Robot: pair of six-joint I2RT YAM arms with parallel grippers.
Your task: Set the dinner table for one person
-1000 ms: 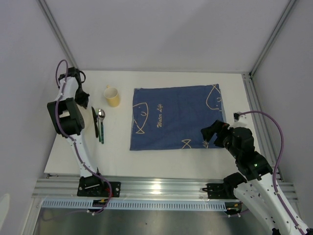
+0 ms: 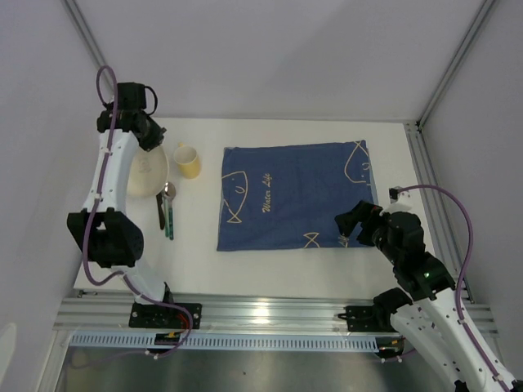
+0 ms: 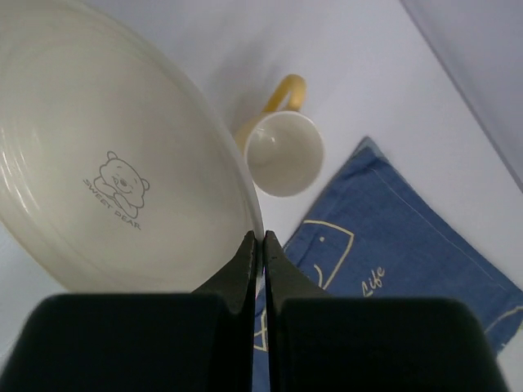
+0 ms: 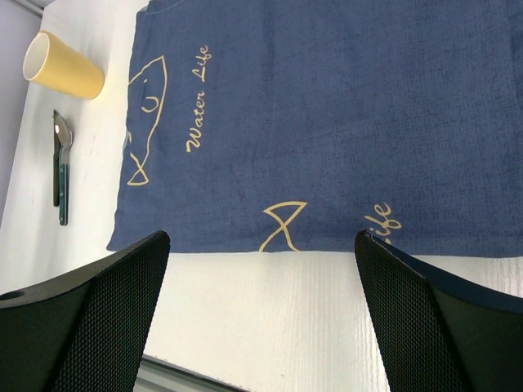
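Note:
A cream plate (image 3: 106, 220) with a small bear drawing hangs above the table, its rim pinched by my left gripper, which is shut on it. From above, the plate (image 2: 147, 174) shows at the left, partly covered by the left arm. Just right of it stands a yellow mug (image 2: 187, 162). A knife (image 2: 160, 211) and a spoon (image 2: 170, 193) lie side by side below the plate; a fork cannot be made out. The blue placemat (image 2: 286, 196) lies flat in the middle. Over its lower right corner my right gripper stands open and empty.
The white table (image 2: 302, 273) is bare in front of the placemat and in a strip between cutlery and placemat. Grey walls close in the back and both sides. A metal rail (image 2: 261, 310) runs along the front edge.
The right arm, mug, cutlery and placemat stayed still.

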